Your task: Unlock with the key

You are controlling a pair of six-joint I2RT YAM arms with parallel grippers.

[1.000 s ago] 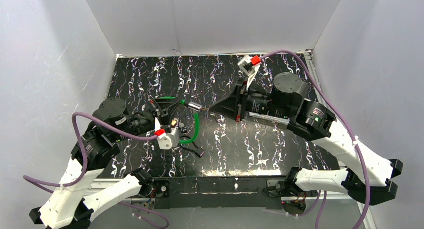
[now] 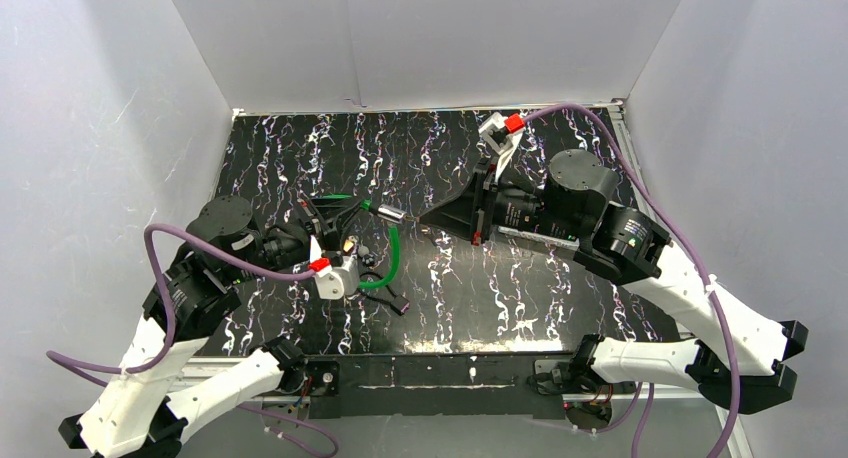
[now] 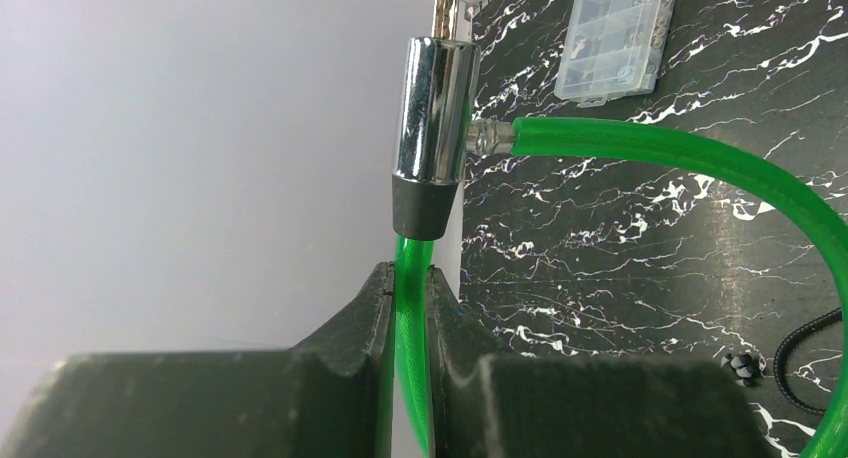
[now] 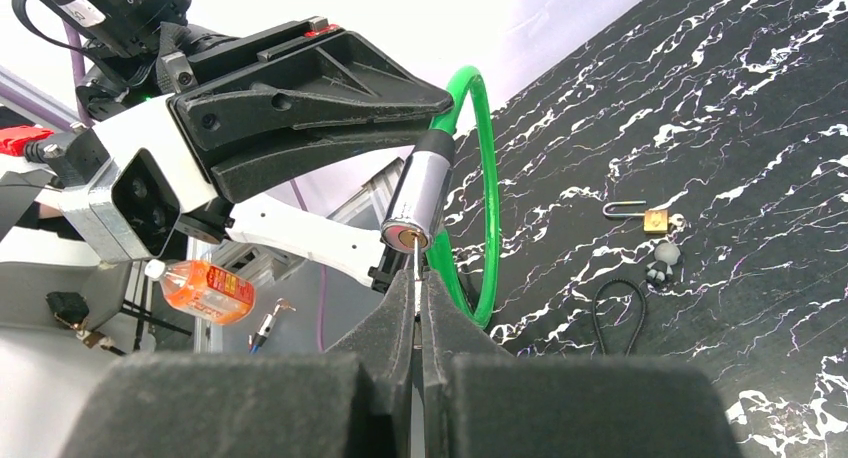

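Observation:
A green cable lock with a chrome cylinder [image 2: 391,214] is held in the air between my two arms. My left gripper is shut on the green cable [image 3: 411,253] just behind the cylinder's black collar. From the chrome side, the cable loops away and hangs down. My right gripper is shut on a thin metal key [image 4: 418,268], which points at the cylinder's end face. The key tip meets the brass keyhole [image 4: 410,238] and looks at least partly inside it; the exact depth is hidden. In the left wrist view, the key shaft [image 3: 447,8] lines up with the cylinder.
On the black marbled table lie a brass padlock [image 4: 656,221], a grey-black small object [image 4: 662,266] and a black cord [image 4: 620,283]. A clear compartment box [image 3: 610,38] stands under the right arm. The table's back area is free.
My right wrist has turned very slightly, its red clip shifting a little. The left arm and the lock stay in place.

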